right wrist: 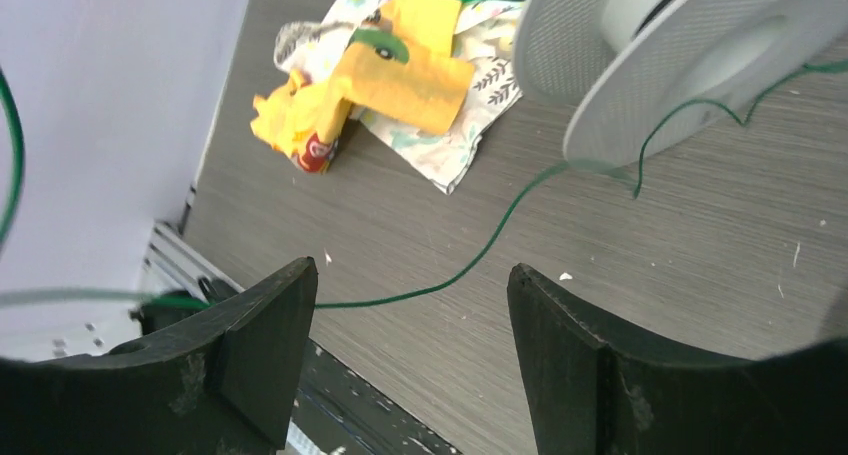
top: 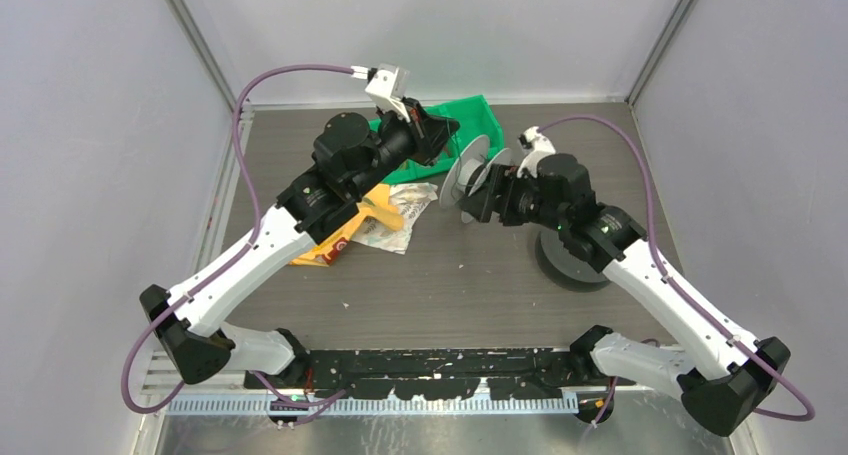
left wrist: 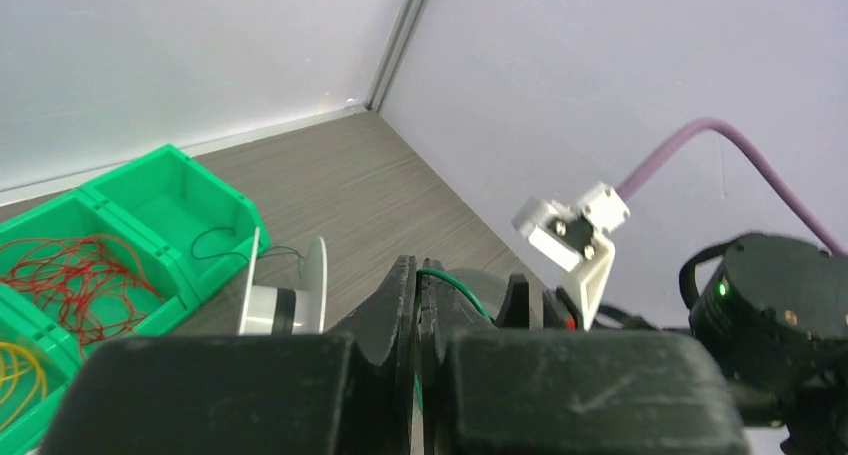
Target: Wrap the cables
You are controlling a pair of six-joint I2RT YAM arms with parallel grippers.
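A thin green cable (left wrist: 455, 286) is pinched at the tips of my left gripper, which is shut. A spool with pale flanges (top: 452, 180) stands tilted on the table, left of my right gripper (top: 480, 203), whose arm partly covers it from above. In the right wrist view the green cable (right wrist: 480, 256) runs from the spool's lower edge to the left finger (right wrist: 270, 330) and passes behind it. The right fingers stand well apart, with the cable crossing the view between them but not clamped. Another stretch of cable hangs by the spool's flange (right wrist: 640, 105).
Behind the spool, a green bin (top: 470, 115) has compartments holding a red cable (left wrist: 85, 285) and a yellow cable (left wrist: 18, 370). Yellow and white bags (top: 385, 225) lie at left. A dark grey disc (top: 575, 260) is under the right arm. The front middle is clear.
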